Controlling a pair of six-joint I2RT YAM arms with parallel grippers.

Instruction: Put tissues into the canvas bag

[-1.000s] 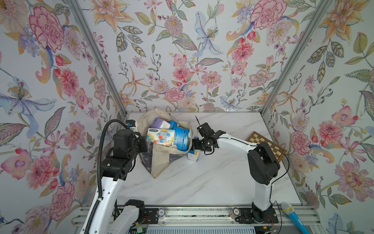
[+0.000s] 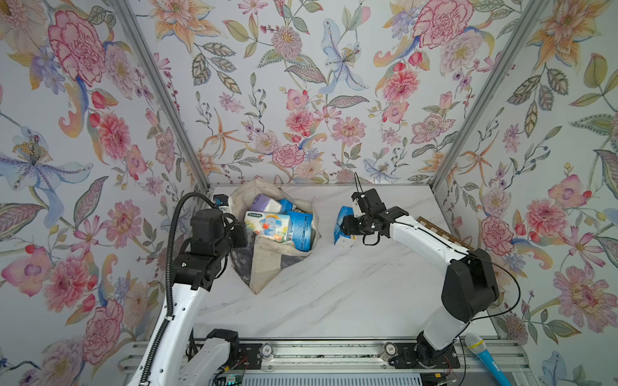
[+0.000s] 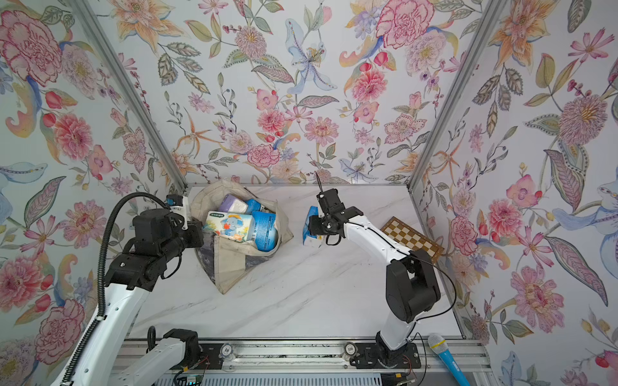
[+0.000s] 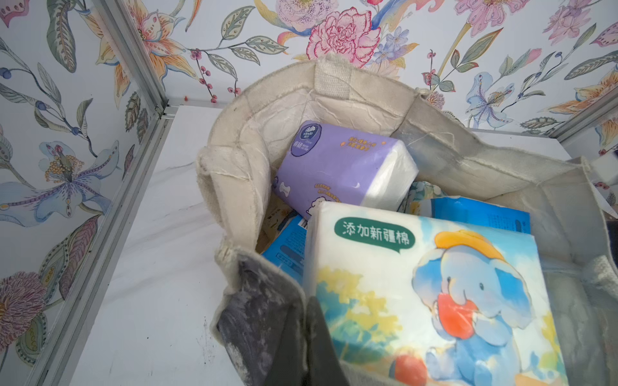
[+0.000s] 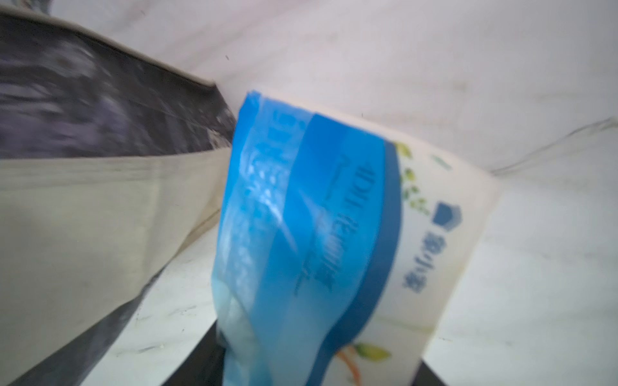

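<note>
The beige canvas bag (image 2: pixel 265 260) stands open on the left of the table. Inside it lie a purple tissue pack (image 4: pixel 344 168), an elephant-print pack (image 4: pixel 425 289) and blue packs (image 3: pixel 264 230). At the bag's near rim, my left gripper is shut, with the fabric edge between its fingertips. To the right of the bag, my right gripper (image 2: pixel 349 225) is shut on a blue-and-white tissue pack (image 5: pixel 322 225); its fingers (image 5: pixel 204 361) press on the pack's two sides. Whether that pack touches the table is hard to tell.
A checkered board (image 3: pixel 412 238) lies at the table's right side, partly behind the right arm. Bare marble tabletop (image 2: pixel 334 289) spreads in front of the bag and to its right. The floral wall closes off the back.
My right gripper has moved right and slightly back, away from the bag, carrying the blue-and-white pack with it. The left arm has barely shifted, and the bag's contents look the same.
</note>
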